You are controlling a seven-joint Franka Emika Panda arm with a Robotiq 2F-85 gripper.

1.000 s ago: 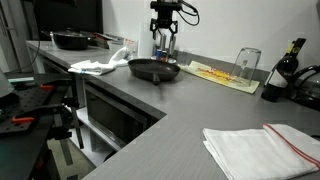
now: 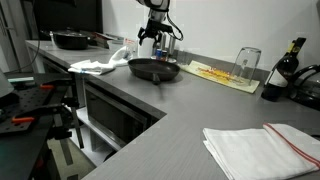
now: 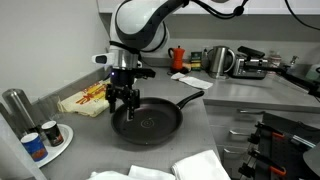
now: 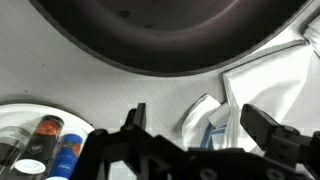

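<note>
My gripper (image 3: 122, 106) hangs over the left rim of a black frying pan (image 3: 160, 125) in exterior view 2, its fingers apart and nothing between them. The pan (image 4: 180, 40) fills the top of the wrist view and looks empty. Below its rim, a white cloth (image 4: 270, 85) appears at the right of the open gripper. A white plate (image 4: 85, 120) at the lower left bears several small bottles, among them a blue-labelled bottle (image 4: 66, 156). In exterior view 1 the gripper (image 2: 149, 42) is above and behind the pan (image 2: 154, 70).
A folded white towel (image 2: 262, 150) lies on the near counter. To the right of the pan are a yellow patterned cloth (image 2: 220, 75), a glass jar (image 2: 246, 66) and a dark bottle (image 2: 288, 65). Another pot (image 2: 70, 40) stands at the far left. The counter's middle is bare.
In exterior view 1 my arm and gripper have shifted left and appear slightly larger. The pan, cloths and bottle stay where they were.
</note>
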